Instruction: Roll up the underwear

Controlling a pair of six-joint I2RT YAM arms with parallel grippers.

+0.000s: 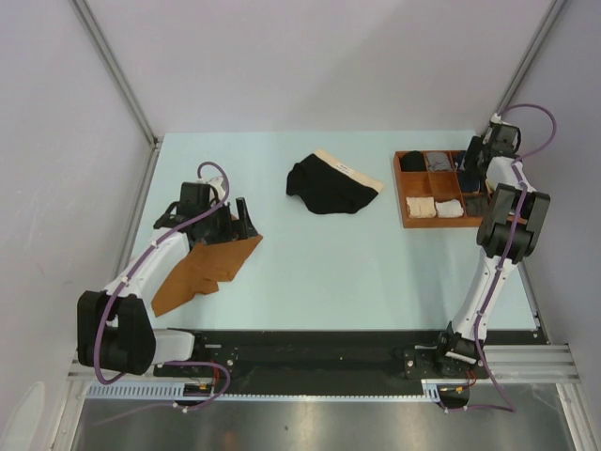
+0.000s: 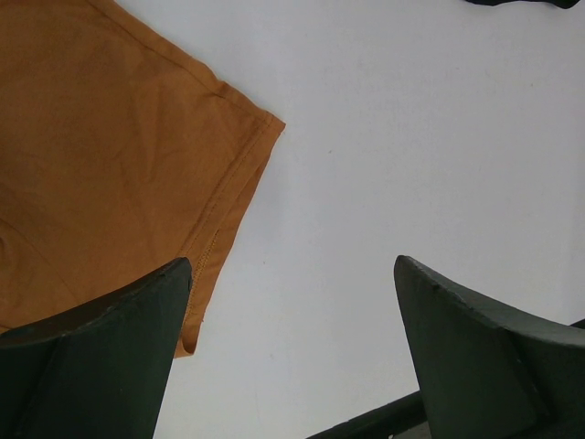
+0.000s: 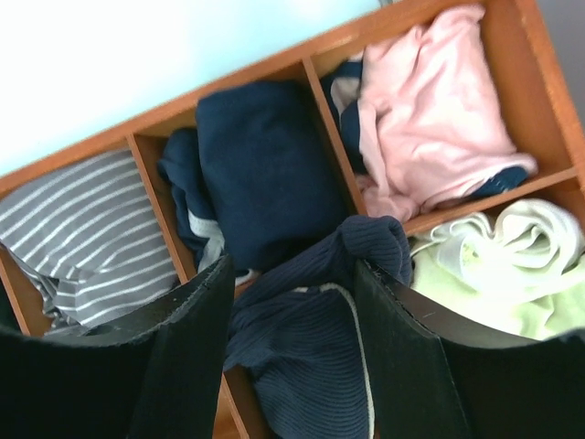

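Note:
A brown garment [image 2: 119,155] lies spread on the left of the table, with my open left gripper above it. A black garment with a cream waistband [image 1: 329,188] lies flat at the middle back. My right gripper is over the wooden divided box [image 1: 432,224], fingers part apart at a navy ribbed garment [image 3: 311,375] with white trim, which rises between them. Whether they grip it cannot be told.
The box's compartments hold folded clothing: a grey striped piece [image 3: 91,238], a dark navy piece [image 3: 265,165], pink [image 3: 434,110] and pale green [image 3: 507,265] ones. The table's middle and front right are clear.

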